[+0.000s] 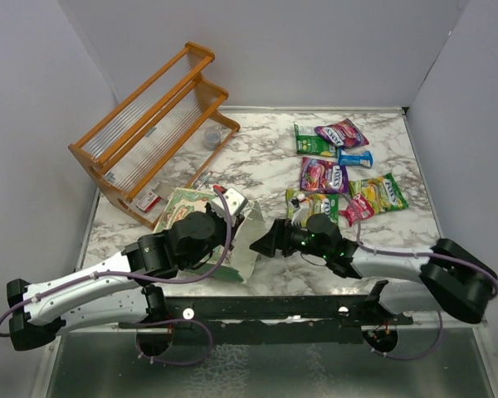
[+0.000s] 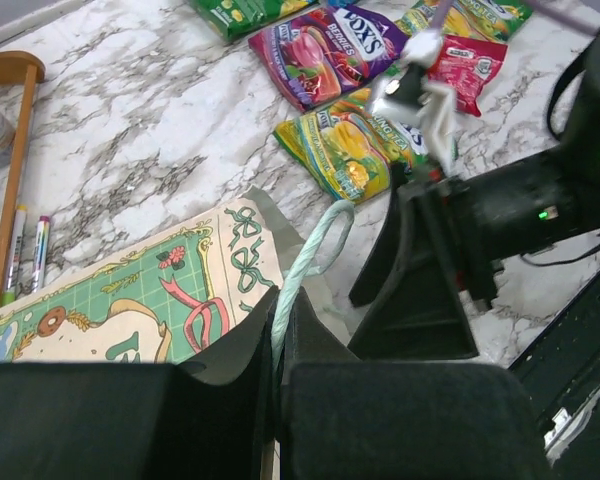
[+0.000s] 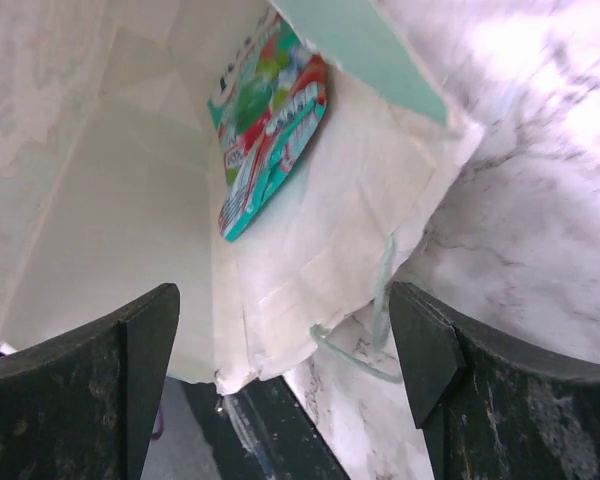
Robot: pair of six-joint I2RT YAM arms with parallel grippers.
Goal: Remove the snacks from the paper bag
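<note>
The patterned paper bag (image 1: 183,201) lies on its side at the left, its mouth facing right. My left gripper is shut on the bag's pale cord handle (image 2: 305,262), which loops up from between its fingers. Just outside the mouth, my right gripper stands open and empty, facing in. Inside the bag rests a green, red and white snack packet (image 3: 265,120). A second cord handle (image 3: 380,290) hangs at the mouth's lower edge. Removed from the bag are a yellow-green packet (image 2: 348,145), a purple packet (image 2: 322,50) and a small red packet (image 1: 357,208).
More snacks lie at the back right: a green packet (image 1: 311,141), a purple-red one (image 1: 342,133), a blue tube (image 1: 354,158) and a yellow-green packet (image 1: 380,192). A wooden rack (image 1: 153,116) stands at the back left. The marble is bare at front right.
</note>
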